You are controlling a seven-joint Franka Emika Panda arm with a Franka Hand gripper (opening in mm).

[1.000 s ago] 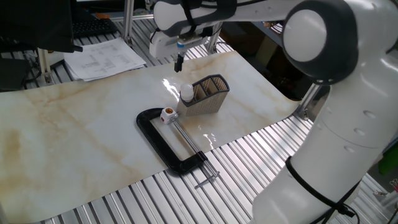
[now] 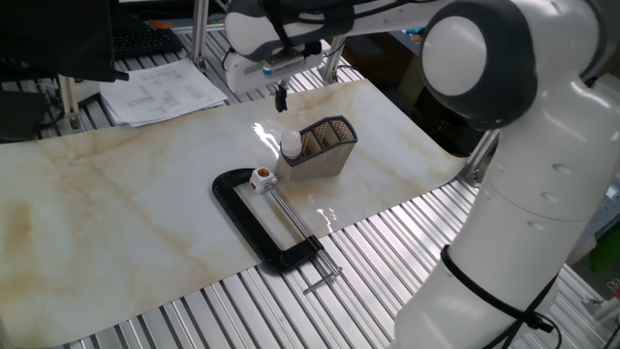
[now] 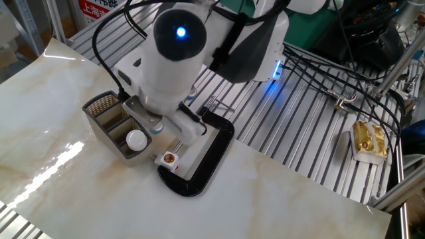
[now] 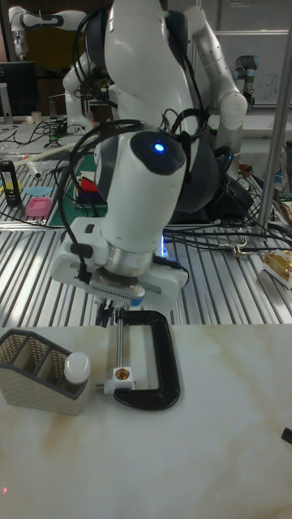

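My gripper (image 2: 281, 100) hangs above the far part of the marbled sheet, its dark fingers pointing down, above and behind the organizer in exterior view 1. In exterior view 3 the dark fingers (image 4: 105, 313) show small below the hand; how far apart they stand is unclear. Nothing is seen hanging from them. The grey-beige organizer (image 2: 318, 163) has several compartments and mesh-patterned walls. A white round-capped item (image 3: 136, 140) stands in its end compartment. Beside the organizer lies a black C-clamp (image 2: 244, 215) with a metal screw and a white block (image 2: 263, 179) at one end.
The marbled sheet (image 2: 107, 223) has wide free room on the left in exterior view 1. Papers (image 2: 161, 92) lie past its far edge. Ribbed metal table (image 2: 208, 320) borders the sheet. A gold-and-white block (image 3: 368, 141) sits off to the right in exterior view 2.
The arm and hand have shifted left in exterior view 1, and the hand's tilt has changed slightly. The fingertips stay at nearly the same spot. Organizer and clamp have not moved.
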